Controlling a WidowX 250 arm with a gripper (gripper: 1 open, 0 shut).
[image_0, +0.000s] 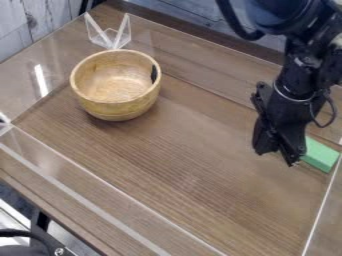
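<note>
My black gripper (283, 146) hangs low over the right side of the wooden table (174, 180), its fingers pointing down and shut, with nothing visible between them. A green block (319, 156) lies just to the right of the fingertips, partly behind the gripper. Whether they touch is unclear.
A round wooden bowl (114, 95) stands at the upper left, with a rigid clear plastic stand (110, 34) behind it. The middle and front of the table are bare. A black cable or part (27, 240) shows at the bottom left corner.
</note>
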